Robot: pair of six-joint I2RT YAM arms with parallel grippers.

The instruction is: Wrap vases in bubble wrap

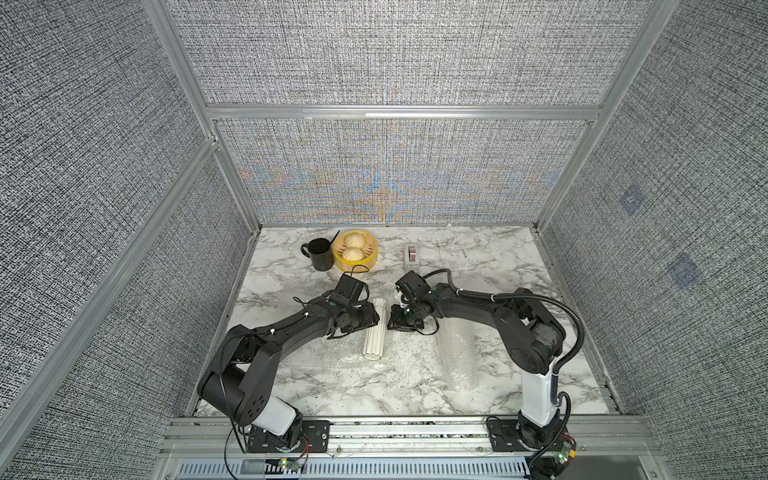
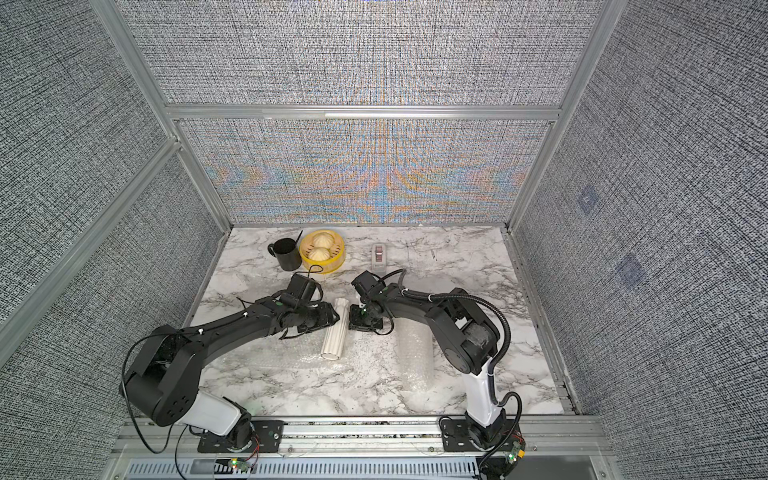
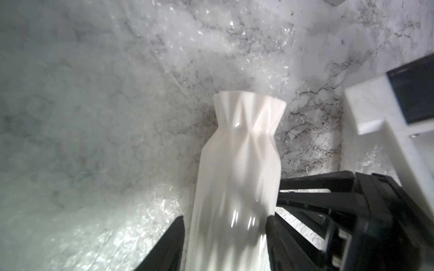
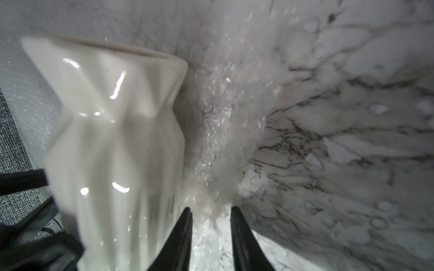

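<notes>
A white fluted vase [image 1: 373,341] lies on its side mid-table on clear bubble wrap [image 3: 113,135]. In the left wrist view, my left gripper is part open, its fingers to either side of the vase body [image 3: 232,198]; firm contact cannot be judged. My right gripper sits just right of the vase [image 4: 113,158], fingers apart, with only bubble wrap [image 4: 217,117] and tabletop seen behind the gap. Its black parts also show beside the vase in the left wrist view. The vase's lower end is cut off in both wrist views.
Another part of the bubble wrap [image 1: 457,360] stretches right of the vase. Behind the arms stand a black mug [image 1: 321,255], a yellow steamer [image 1: 354,268] with buns, and a small tape dispenser [image 1: 411,256]. The front of the table is mostly clear.
</notes>
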